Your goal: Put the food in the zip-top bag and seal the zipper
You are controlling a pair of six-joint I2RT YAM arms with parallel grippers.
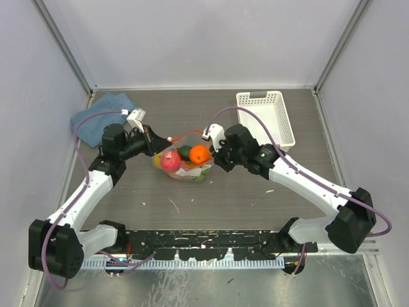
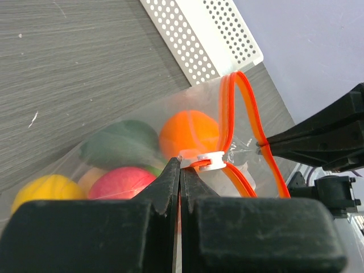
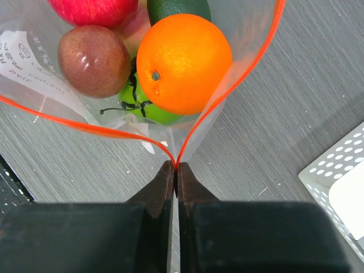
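Observation:
The clear zip top bag (image 1: pixel 186 171) lies mid-table with its orange-edged mouth gaping. Inside it are an orange (image 3: pixel 183 63), a red fruit (image 3: pixel 96 10), a brown round fruit (image 3: pixel 94 61), a green pepper (image 3: pixel 149 108), a dark green avocado (image 2: pixel 122 143) and a yellow fruit (image 2: pixel 48 190). At the left end of the mouth, my left gripper is shut on the bag's edge, tips against the white slider (image 2: pixel 208 161). Opposite, my right gripper is shut on the other end, where the two orange strips meet.
A white perforated basket (image 1: pixel 281 121) stands behind the right arm. A blue cloth (image 1: pixel 96 121) lies at the back left, close to the left arm. Bare table (image 1: pixel 192 208) stretches in front of the bag.

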